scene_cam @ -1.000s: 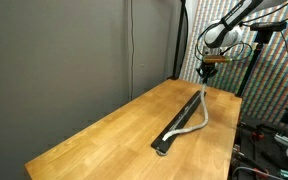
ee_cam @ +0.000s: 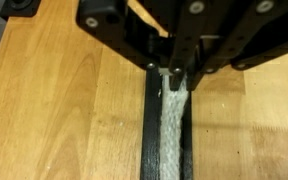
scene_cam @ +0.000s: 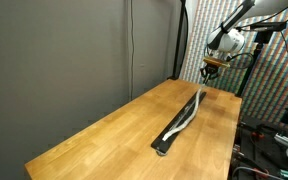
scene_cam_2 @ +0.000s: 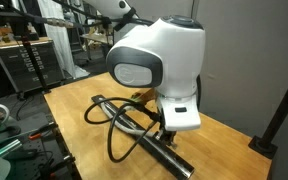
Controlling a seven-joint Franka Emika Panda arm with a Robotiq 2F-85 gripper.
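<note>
A long pale grey rope or strap (scene_cam: 186,122) runs lengthwise over a black strip (scene_cam: 160,147) on the wooden table. Its near part lies on or close to the strip, and its far end rises to my gripper (scene_cam: 203,84). In the wrist view the grey band (ee_cam: 171,135) passes along the middle of the black strip (ee_cam: 151,130), up to my gripper, which is shut on it. The exact grip is partly hidden by the dark fingers. In exterior view 2 the white arm covers the gripper and part of the black strip (scene_cam_2: 169,156).
Bare wooden table (scene_cam: 94,130) spreads widely to the left of the strip. A grey wall panel (scene_cam: 64,70) stands behind it. A dark stand with cables (scene_cam: 274,145) is at the right edge.
The grey rope bowed out to the right of the black strip earlier. Now it is straighter and lies closer along the strip. My gripper has shifted slightly, still at the far end.
</note>
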